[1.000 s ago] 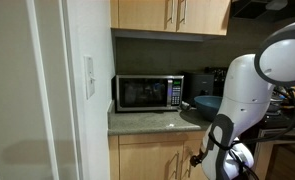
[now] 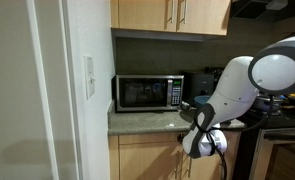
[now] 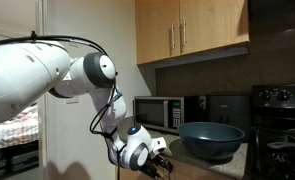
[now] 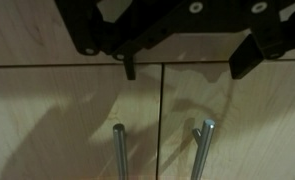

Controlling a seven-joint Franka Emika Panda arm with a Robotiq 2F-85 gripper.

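Two metal bar handles stand upright in the wrist view, the left handle (image 4: 121,155) and the right handle (image 4: 202,150), one on each light wood cabinet door (image 4: 57,115). A dark seam runs between the doors. My gripper is open in front of the wood, above both handles, with its fingers wide apart and nothing held. In exterior view 1 the gripper (image 2: 182,138) is just below the counter edge, at the lower cabinet (image 2: 145,158). Exterior view 2 has the gripper (image 3: 161,157) low beside the counter, partly blended with the dark background.
A microwave (image 2: 149,93) sits on the grey counter (image 2: 137,123). A large dark blue bowl (image 3: 211,140) is on the counter near the black stove (image 3: 277,130). Upper cabinets (image 2: 152,15) hang overhead. A white wall panel (image 2: 87,30) borders the left side.
In exterior view 1 the arm has risen and shifted left, bringing the gripper from lower on the cabinet front up near the counter edge. The counter objects look unmoved.
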